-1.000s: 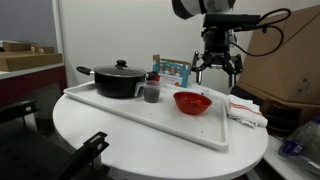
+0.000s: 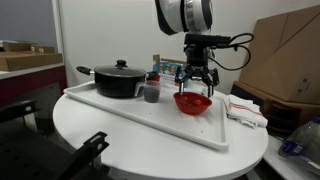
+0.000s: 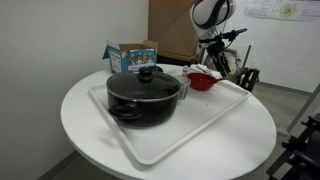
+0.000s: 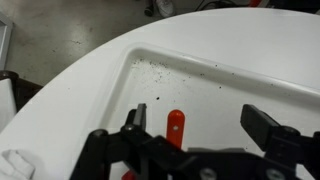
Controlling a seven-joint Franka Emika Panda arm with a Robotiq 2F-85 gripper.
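A red bowl (image 2: pixel 192 103) stands on the white tray (image 2: pixel 176 124), toward its right end. My gripper (image 2: pixel 198 88) hangs close above the bowl with its fingers open, pointing down. In the wrist view the fingers (image 4: pixel 136 117) stand wide apart, and a red handle-like piece (image 4: pixel 175 127) shows in the gap between them. The second exterior view has the red bowl (image 3: pixel 203 82) under the arm, with a red handle (image 3: pixel 222 77) sticking out toward the tray's edge. Most of the bowl is hidden behind the gripper in the wrist view.
A black lidded pot (image 2: pixel 119 80) takes up the tray's left end. A grey cup (image 2: pixel 152 91) stands between pot and bowl. A blue-and-white box (image 3: pixel 130 56) is behind the tray. A striped cloth (image 2: pixel 246 110) lies to the right. The tray's front is bare.
In exterior view 1 my gripper has come down and to the left, from above the tray's right end to close over the red bowl. The bowl, pot and cup have stayed put.
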